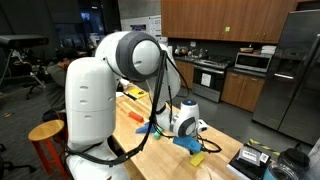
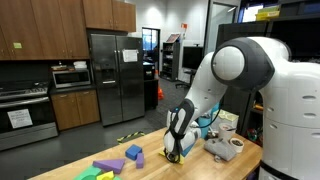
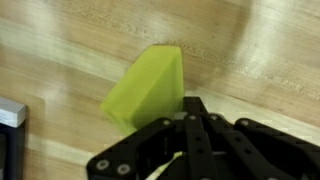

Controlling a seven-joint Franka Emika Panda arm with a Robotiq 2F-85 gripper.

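Observation:
A yellow block lies on the wooden table, tilted, just left of my gripper's tips in the wrist view. My gripper is shut, and nothing shows between its fingers. It stands low over the table beside the block, whose lower part is hidden behind the gripper body; whether they touch, I cannot tell. From the first exterior view the yellow block sits near the front of the table, under the arm. In the second exterior view the yellow block is partly covered by the gripper.
A blue block and a purple block lie left of the arm in the second exterior view, with a green piece at the table's near edge. Grey objects stand on the other side. A dark box edge enters the wrist view at left.

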